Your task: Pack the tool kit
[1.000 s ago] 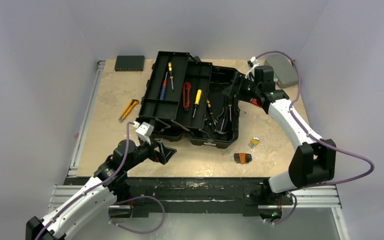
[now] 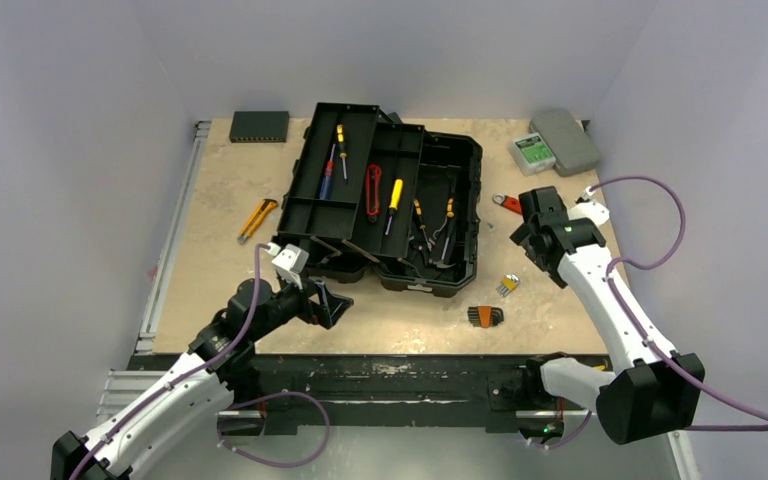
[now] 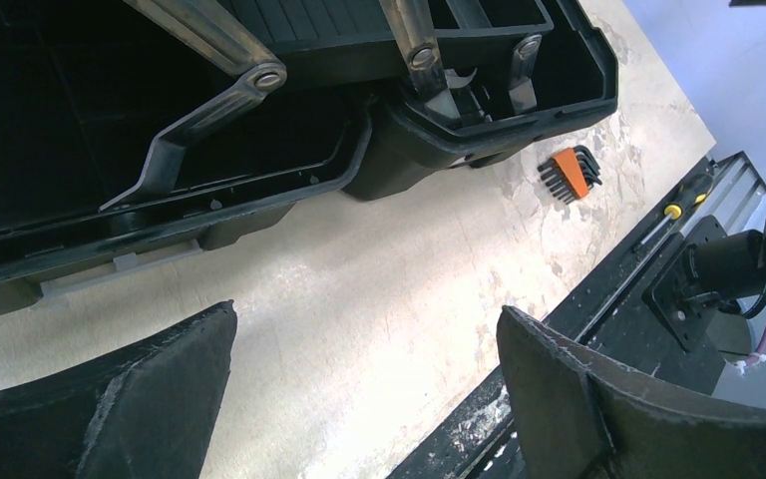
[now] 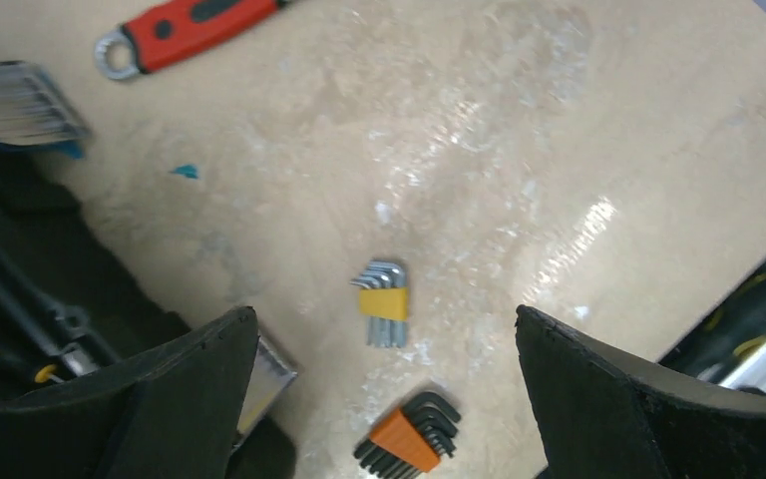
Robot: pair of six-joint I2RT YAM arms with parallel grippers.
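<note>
The black toolbox (image 2: pixel 465 268) lies unfolded mid-table. Its trays carry a blue-red screwdriver (image 2: pixel 327 180), a yellow-black screwdriver (image 2: pixel 341 142), a red cutter (image 2: pixel 373 192) and a yellow screwdriver (image 2: pixel 395 200); several tools with yellow-black handles lie in the deep part. Outside it are an orange-yellow cutter (image 2: pixel 257 221), a red-handled tool (image 4: pixel 199 30), a yellow hex-key set (image 4: pixel 386 302) and an orange hex-key set (image 4: pixel 409 441). My right gripper is open and empty above the table, right of the box. Open and empty, my left gripper hovers by the box's front left.
A dark flat box (image 2: pixel 259 126) sits at the back left. A grey case (image 2: pixel 566 140) and a clear box with green contents (image 2: pixel 534 152) occupy the back right. Bare tabletop (image 2: pixel 400 325) runs along the front.
The right arm has moved from over the toolbox's right part outward to the right, clear of the box. The left arm stays still.
</note>
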